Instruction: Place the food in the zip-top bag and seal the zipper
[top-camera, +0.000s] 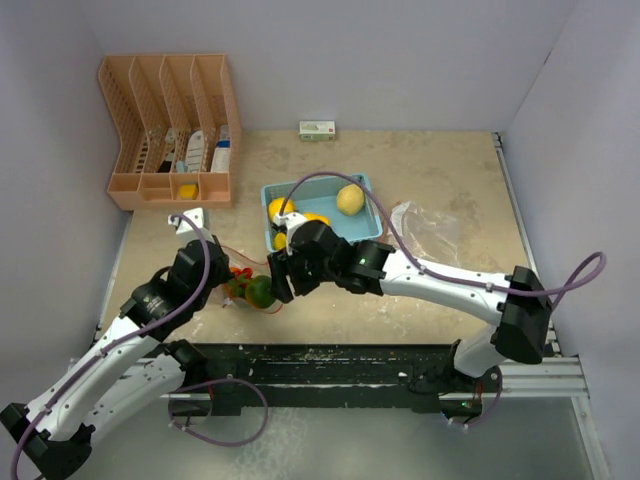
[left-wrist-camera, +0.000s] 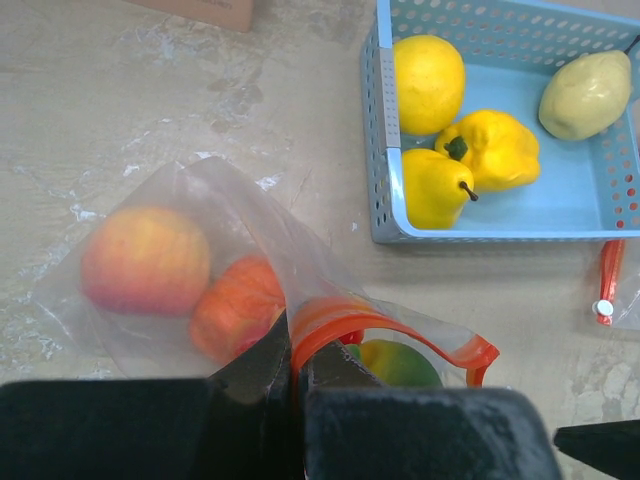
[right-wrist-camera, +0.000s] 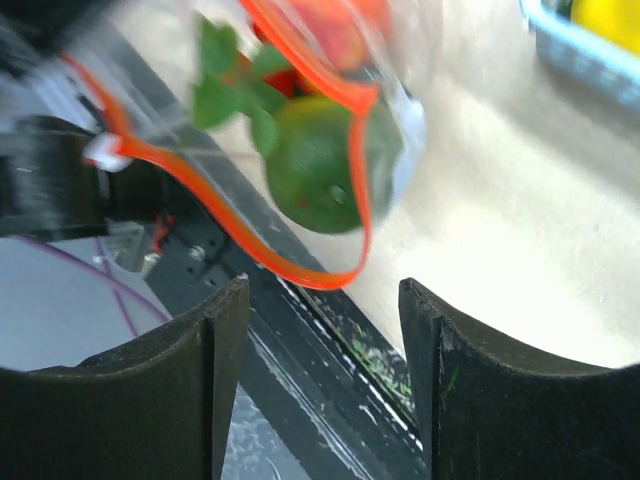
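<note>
The clear zip top bag (left-wrist-camera: 240, 205) lies with its orange zipper rim (left-wrist-camera: 345, 318) gaping. A peach (left-wrist-camera: 145, 260), an orange-red food (left-wrist-camera: 238, 305) and a dark green food (left-wrist-camera: 395, 362) are inside it. In the right wrist view, green leaves (right-wrist-camera: 218, 75) show beside the round green food (right-wrist-camera: 320, 165) near the mouth. My left gripper is shut on the rim, which runs in between its fingers. Just outside the mouth, my right gripper stands open, nothing between its fingers; the rim's loose loop hangs ahead of them.
A blue basket (left-wrist-camera: 500, 236) behind the bag holds yellow foods and a pale yellow food (left-wrist-camera: 587, 95). Another clear bag (top-camera: 430, 232) lies flat to the right. A peach-coloured rack (top-camera: 125, 190) stands back left. Table front right is free.
</note>
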